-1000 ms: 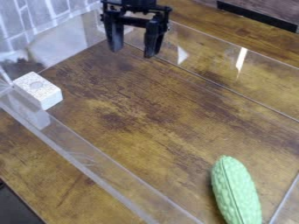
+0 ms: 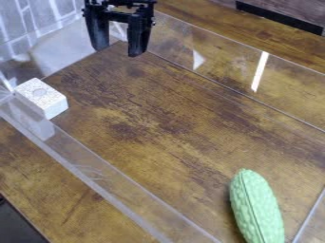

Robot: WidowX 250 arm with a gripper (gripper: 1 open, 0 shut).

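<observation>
My black gripper [image 2: 120,38] hangs at the top left over the back of a clear-walled wooden work area, its two fingers apart with nothing visible between them. A white block [image 2: 41,96] with a speckled top lies against the left side, below and left of the gripper. A green, textured oblong object [image 2: 256,206], shaped like a corn cob or gourd, lies at the lower right, far from the gripper.
Transparent walls [image 2: 102,179] border the wooden floor [image 2: 165,123] on several sides. The middle of the floor is clear. A white, curtain-like surface is at the upper left, and a dark edge at the top right.
My gripper has moved left and slightly up across the last second, its fingers still apart. The block and the green object have stayed where they were.
</observation>
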